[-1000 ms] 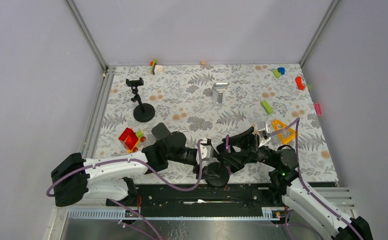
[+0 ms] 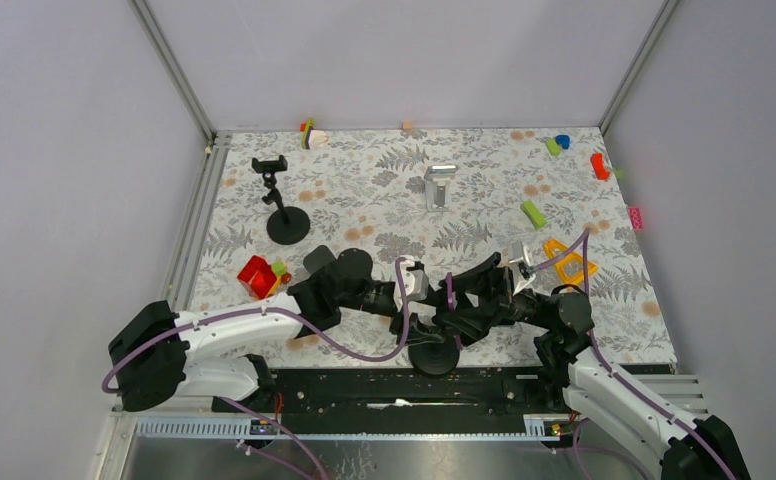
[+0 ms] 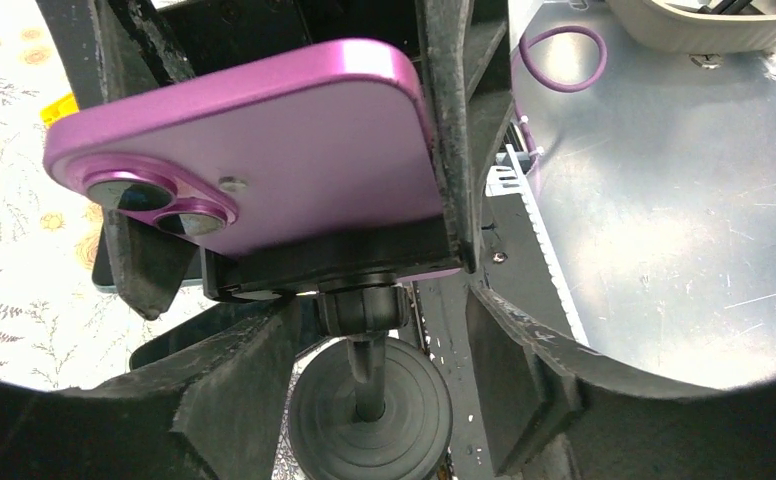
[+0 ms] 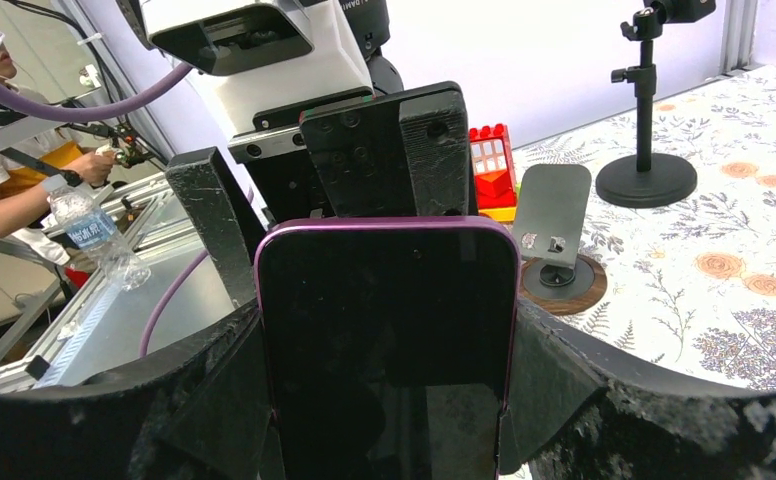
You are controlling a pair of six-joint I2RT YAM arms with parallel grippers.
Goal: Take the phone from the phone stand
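Note:
The purple phone sits at the black clamp of the phone stand, its camera side facing the left wrist camera. Its dark screen fills the middle of the right wrist view. My right gripper has a finger along each side edge of the phone; whether both pads press on it is hidden. Below the phone, my left gripper is open, its fingers on either side of the stand's neck, with a gap on both sides. From above, the stand's round base shows at the table's front edge.
Another black stand is at the back left, and a silver stand at the back middle. A red toy lies left of the arms, a yellow frame to their right. The table's middle is mostly clear.
My left gripper has shifted slightly right and toward the back of the table. The phone's edge and my right gripper have moved slightly left. The stand's base stays put.

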